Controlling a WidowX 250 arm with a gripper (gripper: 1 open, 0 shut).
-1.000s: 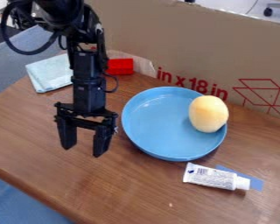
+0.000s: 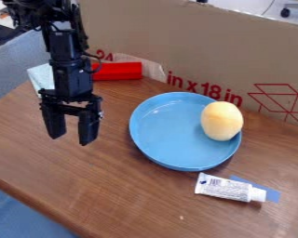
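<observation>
My black gripper (image 2: 71, 125) hangs over the wooden table at the left, its two fingers apart and open with nothing between them. To its right lies a blue plate (image 2: 164, 125) with a round pale yellow object (image 2: 222, 121) on its right side. A white tube (image 2: 223, 187) lies on blue tape at the front right.
A red object (image 2: 116, 71) and a light cloth (image 2: 41, 76) lie at the back left. A cardboard sheet (image 2: 201, 65) stands behind. The front middle of the table (image 2: 120, 191) is clear; its left edge drops to blue below.
My gripper has moved to the left and somewhat up, away from the plate. The objects on the table have not moved.
</observation>
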